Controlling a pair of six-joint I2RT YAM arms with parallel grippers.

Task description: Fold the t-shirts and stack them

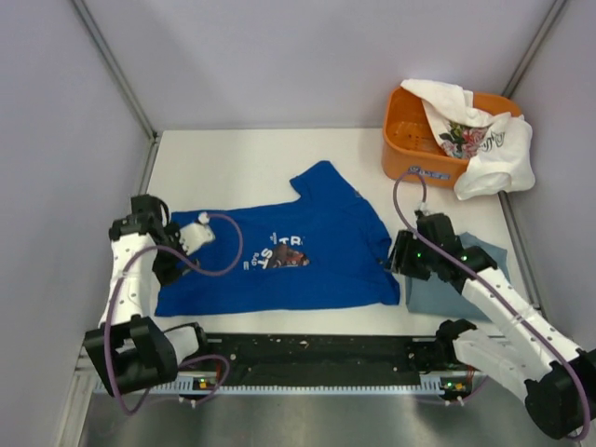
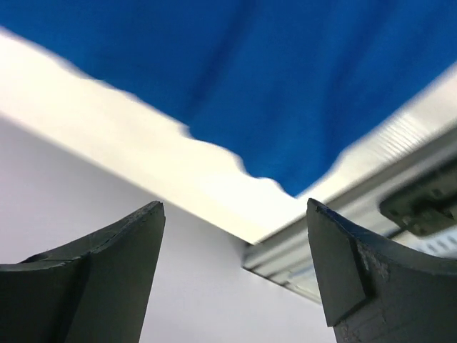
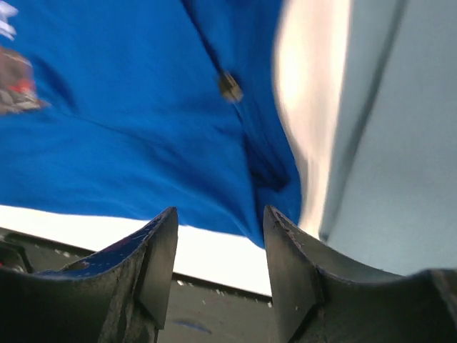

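Observation:
A blue t-shirt with a white and brown print lies spread on the white table, one sleeve pointing back. My left gripper is open above the shirt's left part, and the left wrist view shows a blue corner beyond its fingers with nothing between them. At the shirt's front right corner, my right gripper has its fingers apart and no cloth held between them. Part of the shirt's left edge is hidden under the left arm in the top view.
Folded grey-blue cloth lies on the right, partly under the right arm. An orange bin at the back right holds white shirts, some draped over its rim. Bare table shows at the back left.

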